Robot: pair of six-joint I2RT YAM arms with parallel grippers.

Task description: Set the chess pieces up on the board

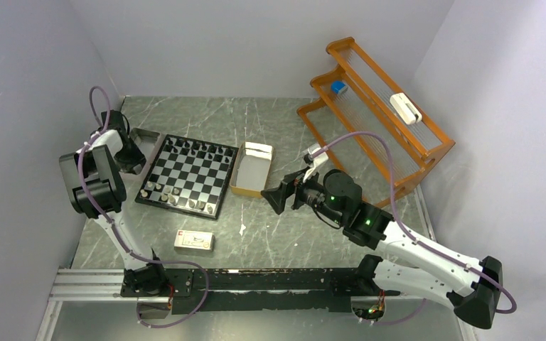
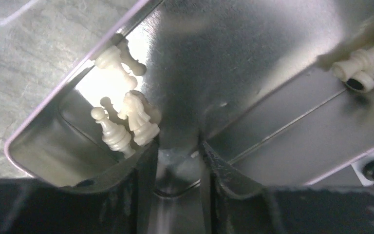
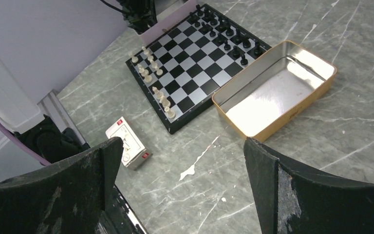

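Note:
The chessboard (image 1: 186, 177) carries black pieces along its far side and several white pieces along its near side. Left of it, my left gripper (image 1: 129, 155) is down at a pink-rimmed metal tray (image 1: 149, 145). In the left wrist view its part-open fingers (image 2: 179, 145) have nothing visible between them; white pieces lie loose in the tray, a pawn (image 2: 111, 130) and a knight (image 2: 138, 118) just left of the fingertips, others at the right. My right gripper (image 1: 284, 190) stands open and empty over the table, right of the board.
An empty yellow-rimmed tray (image 1: 251, 168) sits right of the board. A small box (image 1: 193, 240) lies in front. A wooden rack (image 1: 373, 106) stands at the back right. The table's middle front is mostly clear.

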